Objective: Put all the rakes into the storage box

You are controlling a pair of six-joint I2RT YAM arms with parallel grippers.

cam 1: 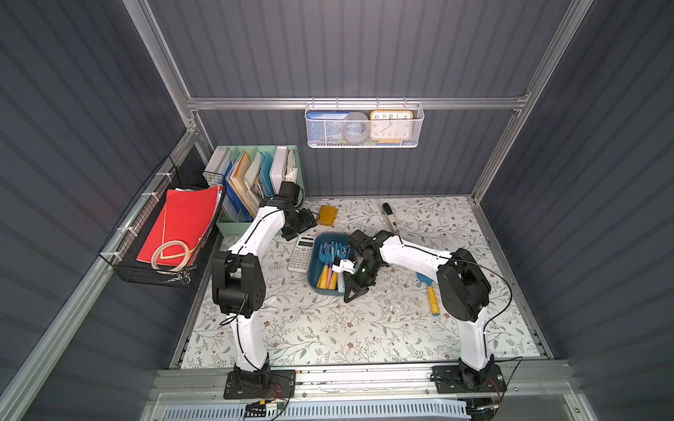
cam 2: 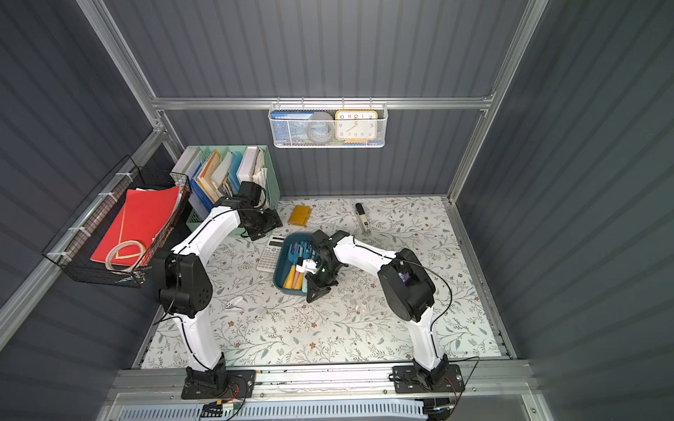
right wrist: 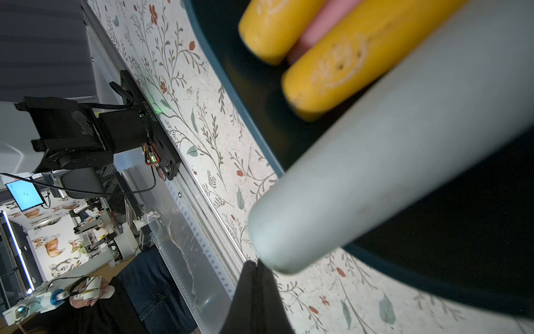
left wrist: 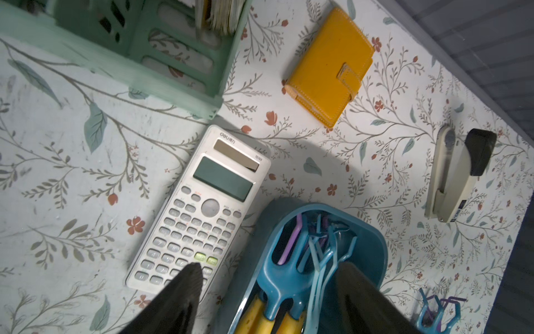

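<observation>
The dark teal storage box holds several rakes. In the left wrist view a blue rake with a yellow handle and a pale blue rake lie in it. The pale blue handle reaches to the box's front rim in the right wrist view. My right gripper is shut at that handle's end, with nothing showing between its fingers. Another blue rake with a yellow handle lies on the table, partly hidden by my right arm. Raised left of the box, my left gripper stands open and empty.
A calculator lies left of the box, near the green file holder. Behind are a yellow notebook and a stapler. The front of the table is mostly clear.
</observation>
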